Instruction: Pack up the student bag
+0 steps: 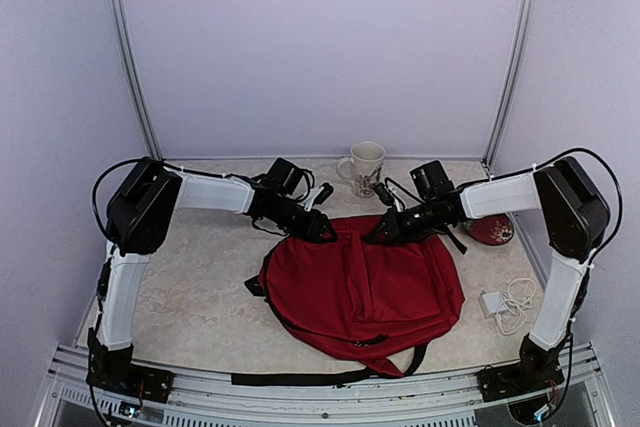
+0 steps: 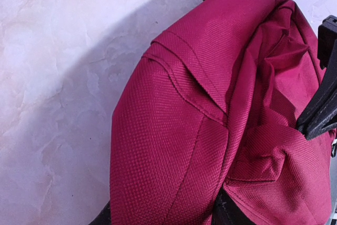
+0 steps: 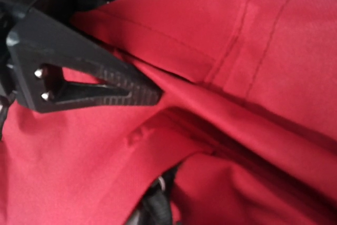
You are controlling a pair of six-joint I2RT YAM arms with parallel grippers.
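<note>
The red bag (image 1: 400, 282) lies flat on the table, with a ridge of cloth running down its middle. At its back edge my left gripper (image 1: 325, 233) is shut on a thick fold of bag cloth, which bulges up between the fingers in the left wrist view. Just to the right, my right gripper (image 1: 373, 236) is also at the back edge. A thin layer of the bag (image 3: 174, 30) passes between its shut fingers in the right wrist view. The bag's inside is hidden.
Behind the bag stands a patterned mug (image 1: 366, 166). On the right are a dark red patterned round item (image 1: 490, 229), partly under the right arm, and a white charger (image 1: 492, 304) with a coiled cable. Black straps (image 1: 290, 379) trail along the front edge. Table space at left is clear.
</note>
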